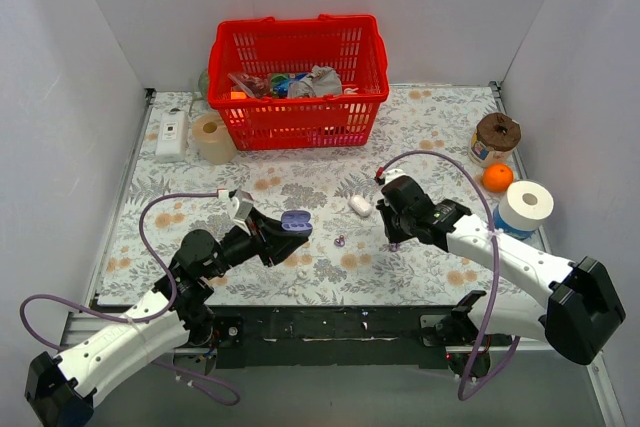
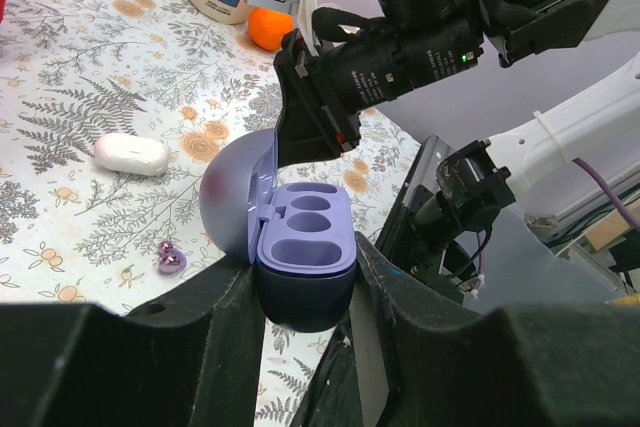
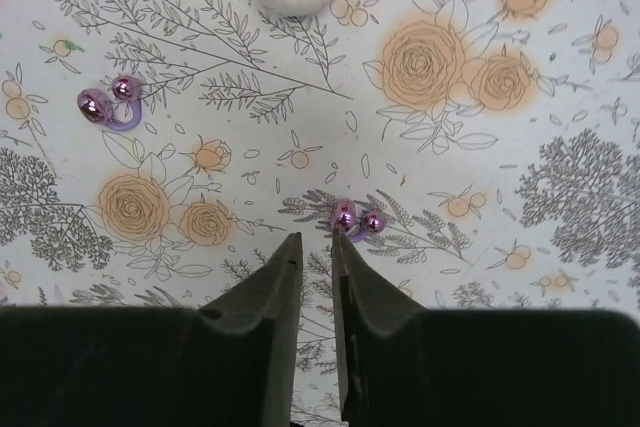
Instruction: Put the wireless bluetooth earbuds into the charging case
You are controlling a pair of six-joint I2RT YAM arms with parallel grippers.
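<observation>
The purple charging case [image 1: 296, 223] is held by my left gripper [image 1: 286, 238]. In the left wrist view the case [image 2: 306, 232] has its lid up, its slots look empty, and the left fingers [image 2: 228, 312] are shut on its lower body. One shiny purple earbud [image 1: 340, 241] lies on the patterned cloth between the arms. The other earbud [image 3: 348, 219] rests on the cloth just beyond the tips of my right gripper. A narrow gap separates the right fingers [image 3: 285, 287], and nothing is between them.
A white rounded object [image 1: 360, 205] lies behind the earbuds. At the back stands a red basket [image 1: 300, 127]. A jar [image 1: 494, 139], an orange [image 1: 497, 178] and a tape roll [image 1: 523, 209] line the right edge. Cloth around the earbuds is clear.
</observation>
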